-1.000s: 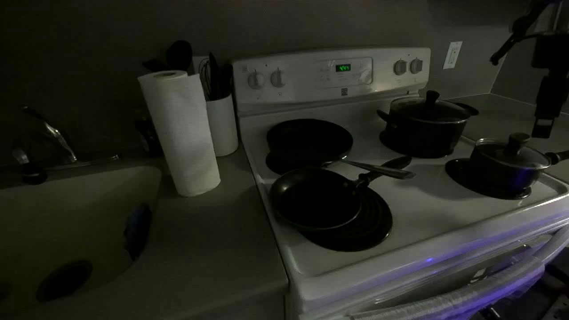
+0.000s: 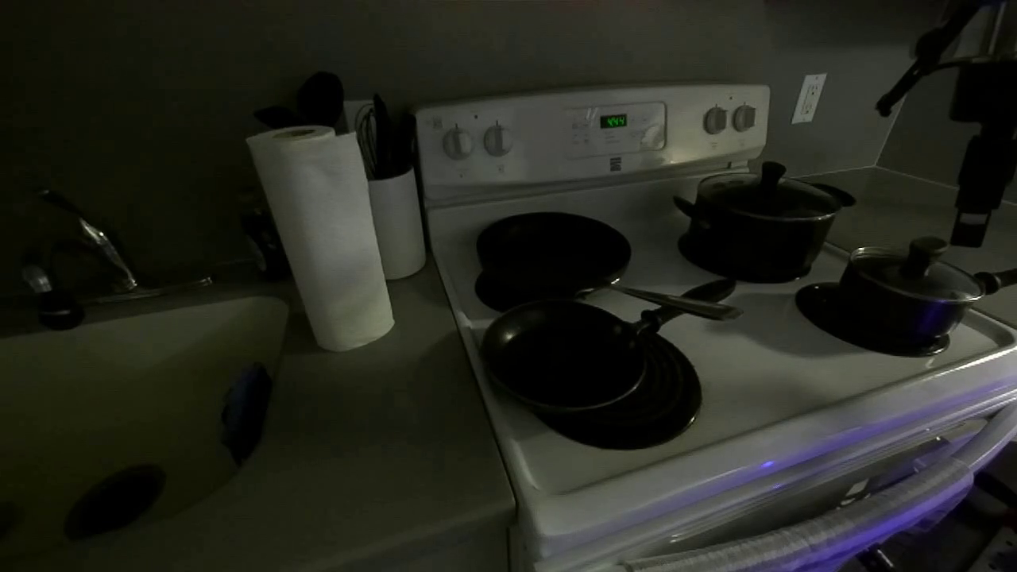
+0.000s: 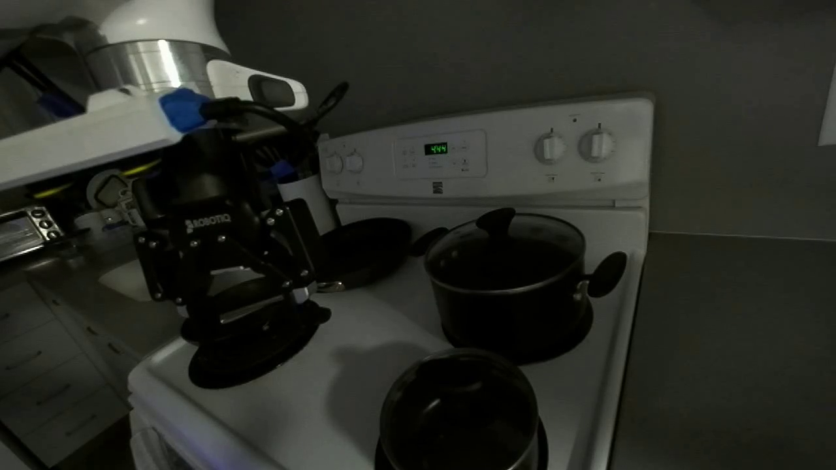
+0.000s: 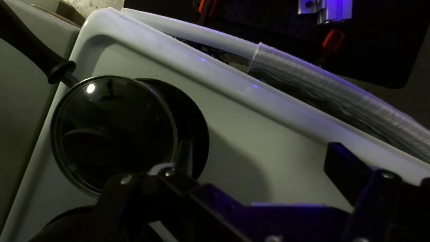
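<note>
My gripper (image 3: 249, 304) is open and empty above the stove, its fingers spread wide in the wrist view. A small dark saucepan (image 2: 891, 303) with a glass lid (image 4: 117, 129) sits on the front right burner, its handle reaching past the stove's right edge. One finger overlaps the lid's rim in the wrist view; the height between them is unclear. On the back right burner stands a larger lidded pot (image 3: 501, 301). A black skillet (image 2: 562, 357) lies partly off the front left burner, and another pan (image 2: 553, 249) rests on the back left one.
Left of the stove are a leaning paper towel roll (image 2: 324, 243), a white utensil holder (image 2: 396, 224) and a sink (image 2: 143, 372). A towel (image 4: 342, 90) hangs over the oven handle. The room is dim.
</note>
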